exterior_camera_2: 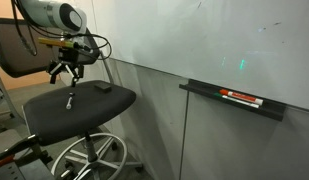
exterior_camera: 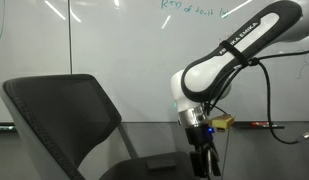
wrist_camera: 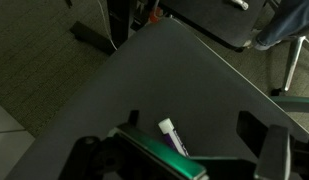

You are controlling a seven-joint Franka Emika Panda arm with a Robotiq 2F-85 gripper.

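Note:
A white marker with a purple band (wrist_camera: pixel 166 127) lies on the dark chair seat (wrist_camera: pixel 104 95) in the wrist view, its lower part hidden behind a dark, green-edged shape (wrist_camera: pixel 159 152) whose nature I cannot tell. My gripper is open above the seat, and the marker lies in the gap between its fingers as seen from above. From the side, in exterior view 2, the gripper (exterior_camera_2: pixel 66 80) hangs over the seat with the small marker (exterior_camera_2: pixel 70 101) below it, apart from it. A dark block (exterior_camera_2: pixel 104 86), perhaps an eraser, rests farther back on the seat.
The chair's backrest (exterior_camera: pixel 69 110) stands left of the arm. Behind is a whiteboard (exterior_camera: pixel 124 60). Its tray (exterior_camera_2: pixel 219 97) holds red and white markers (exterior_camera_2: pixel 241 97). A small yellow object (exterior_camera: pixel 223 122) shows near the gripper. Grey carpet (wrist_camera: pixel 44 50) surrounds the seat.

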